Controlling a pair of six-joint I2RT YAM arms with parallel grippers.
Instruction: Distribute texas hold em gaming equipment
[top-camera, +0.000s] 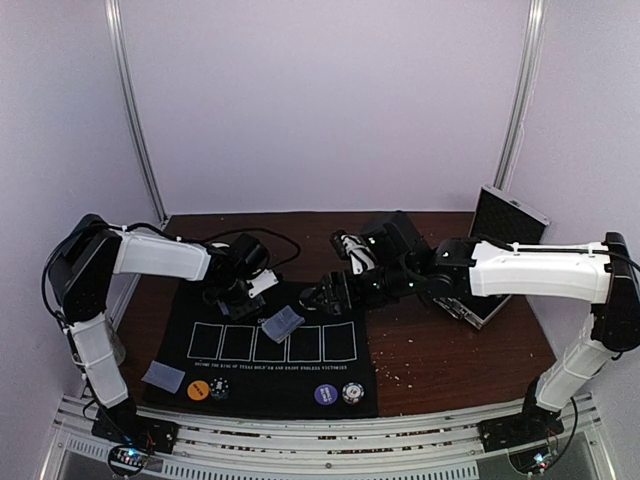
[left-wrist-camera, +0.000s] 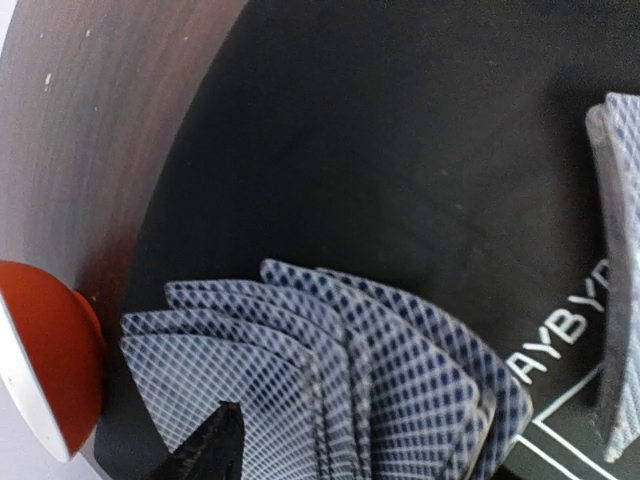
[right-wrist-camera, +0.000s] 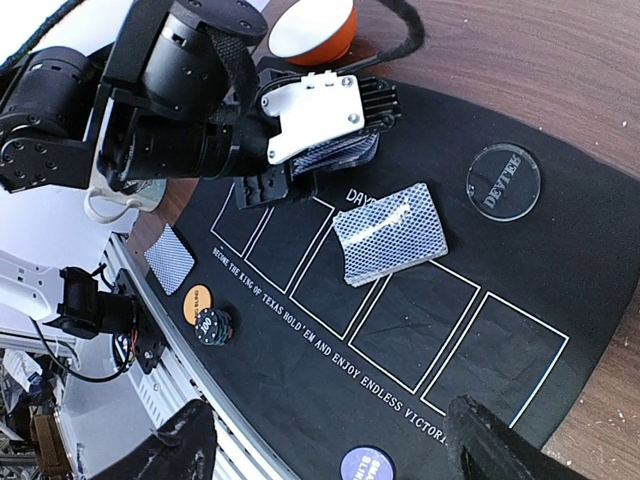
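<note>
On the black poker mat (right-wrist-camera: 370, 400) a deck of blue-backed cards (right-wrist-camera: 389, 232) lies mid-mat, with another small stack (right-wrist-camera: 169, 259) at its lower-left corner. My left gripper (top-camera: 240, 300) is low over the mat's upper left, at a fanned bunch of cards (left-wrist-camera: 390, 380) that fills the bottom of its wrist view; whether it grips them is unclear. My right gripper hangs open and empty above the mat's right side. A dealer chip (right-wrist-camera: 503, 183), a blind chip (right-wrist-camera: 367, 463), an orange chip (right-wrist-camera: 197, 297) and chip stacks (right-wrist-camera: 214, 326) lie on the mat.
An orange-and-white bowl (right-wrist-camera: 311, 28) sits behind the left arm. A mug (right-wrist-camera: 125, 193) stands left of the mat. An open silver case (top-camera: 510, 228) stands at right. The wooden table (top-camera: 450, 370) is littered with small pale crumbs at front right.
</note>
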